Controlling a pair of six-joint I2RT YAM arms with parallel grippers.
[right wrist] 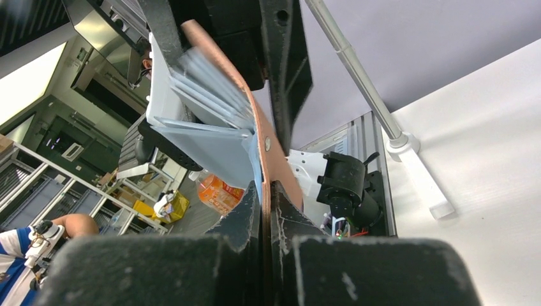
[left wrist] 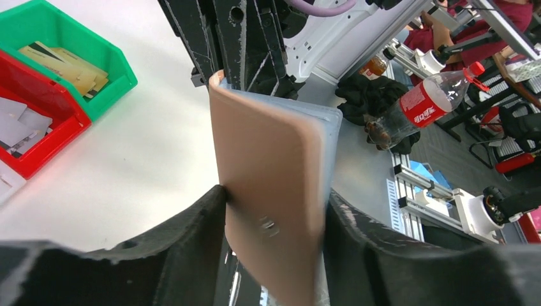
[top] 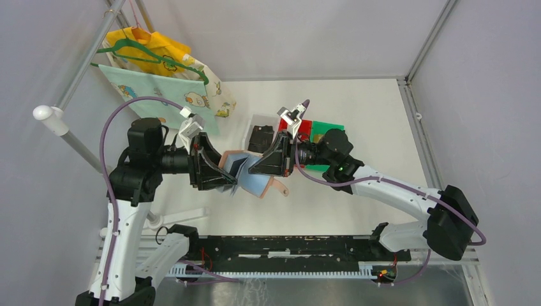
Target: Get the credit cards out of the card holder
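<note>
The card holder (top: 257,176), with a pinkish-tan cover and light-blue inner sleeves, is held up between both arms above the white table. A dark card (top: 238,166) shows among its sleeves. In the right wrist view my right gripper is shut on the holder's tan edge, and the blue sleeves (right wrist: 214,150) fan out beyond it. In the left wrist view the fingers of my left gripper stand apart, with the tan cover (left wrist: 268,166) between them. Whether they touch it, I cannot tell.
A red bin (left wrist: 54,102) and a green bin (left wrist: 111,60), both with cards inside, stand at the back of the table. Beside them is a clear bin (top: 247,137) with dark contents. The table's front (top: 281,217) is bare. Hung cloths (top: 153,86) crowd the back left.
</note>
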